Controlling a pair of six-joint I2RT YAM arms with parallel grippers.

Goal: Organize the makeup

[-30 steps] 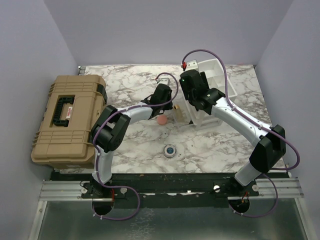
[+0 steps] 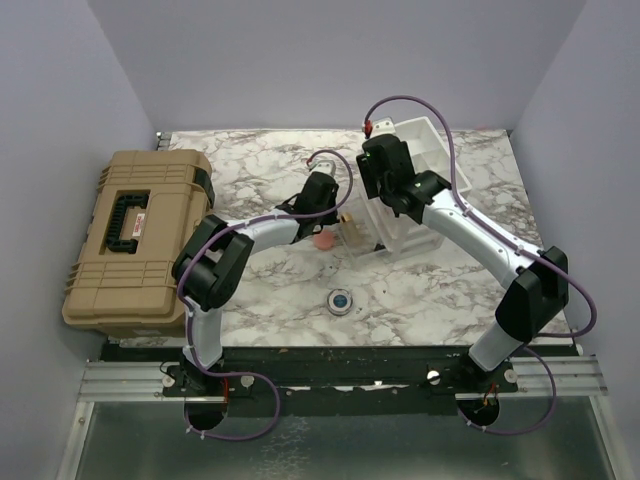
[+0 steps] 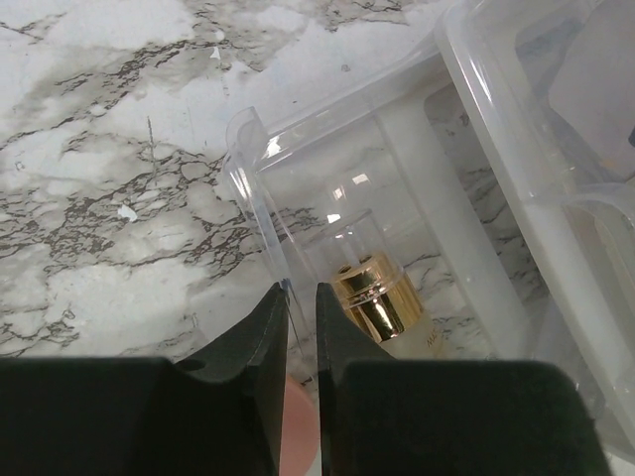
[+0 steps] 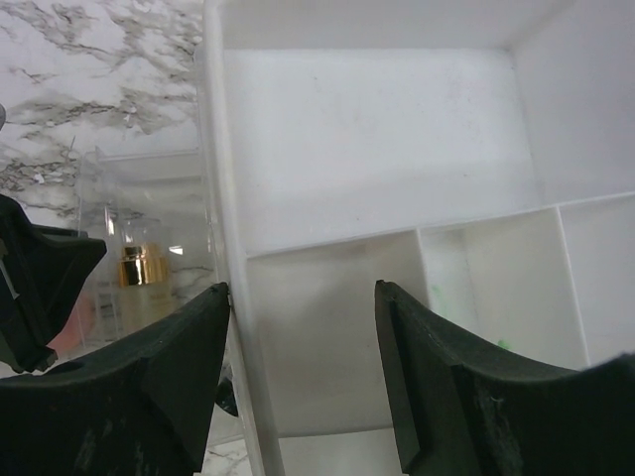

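A clear drawer [image 3: 357, 169] sits pulled partly out of the white organizer [image 4: 387, 129], with a gold-capped bottle [image 3: 382, 302] lying inside. My left gripper is shut on the drawer's outer wall. A pink round item [image 3: 296, 431] lies beside it, partly hidden. My right gripper is part open over the organizer's left rim, one finger at that rim and the other over a compartment. A round container with a blue centre [image 2: 339, 301] lies on the marble in front.
A tan hard case [image 2: 135, 240] fills the left of the table [image 2: 270, 310]. The marble around the round container is mostly clear. Grey walls enclose the back and sides.
My left gripper has moved slightly left and toward the front, and the clear drawer has shifted slightly with it. The right arm has moved very little.
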